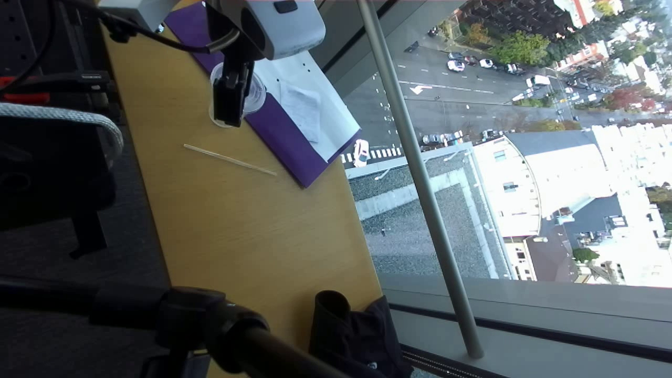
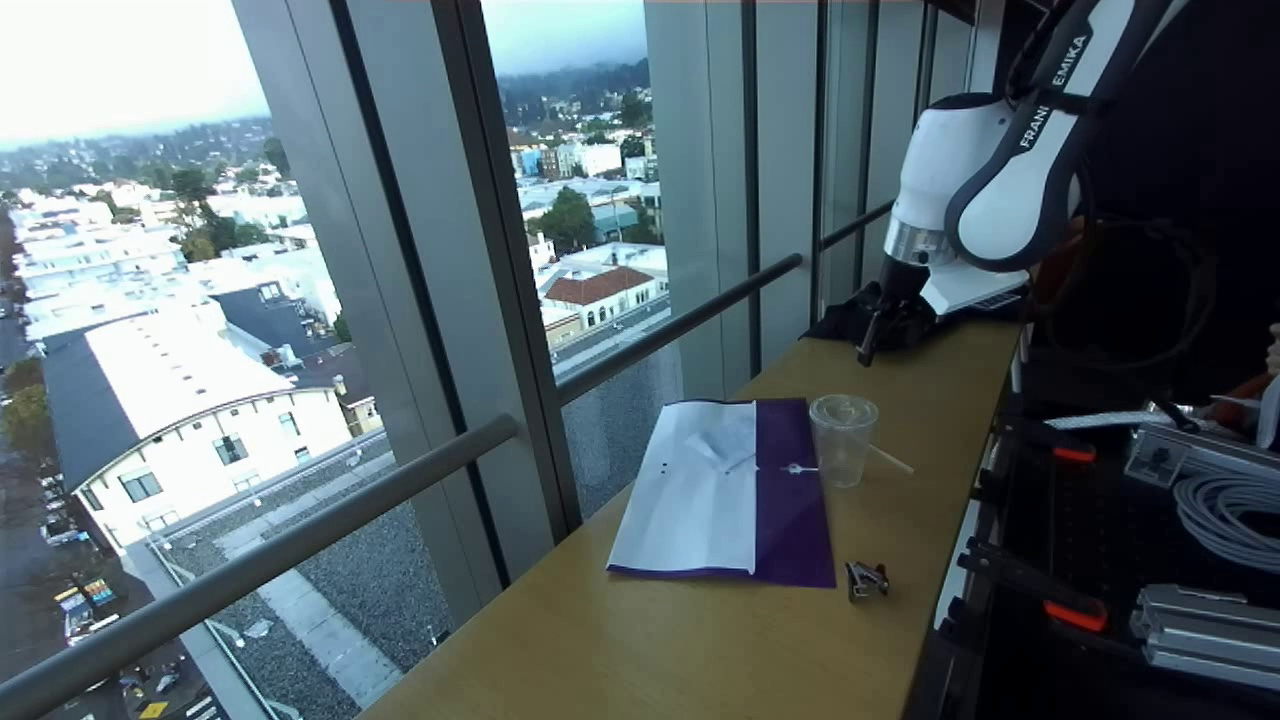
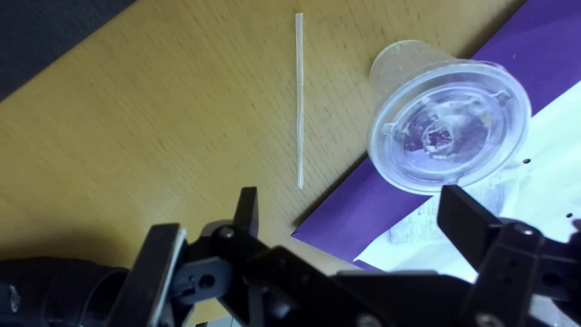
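In the wrist view a clear plastic cup (image 3: 400, 60) with a clear lid stands upright on the wooden table, at the edge of a purple folder (image 3: 348, 215). A thin translucent straw (image 3: 300, 103) lies flat on bare wood beside the cup. My gripper is open above the table, its two fingers (image 3: 465, 226) wide apart and nothing between them. Seen from exterior view 1, the gripper (image 1: 230, 123) hides part of the cup (image 1: 255, 94), while the straw (image 1: 230, 160) lies clear of it. Exterior view 2 has the gripper (image 2: 866, 358) beyond the cup (image 2: 843, 444), higher than the tabletop.
White paper (image 2: 696, 480) covers much of the folder. A small metal object (image 2: 866, 581) sits near the table's front edge. At the far end are a dark cylinder (image 1: 331, 305) and dark cloth (image 1: 378, 340). A window rail (image 1: 409, 145) runs alongside; the middle of the table is free.
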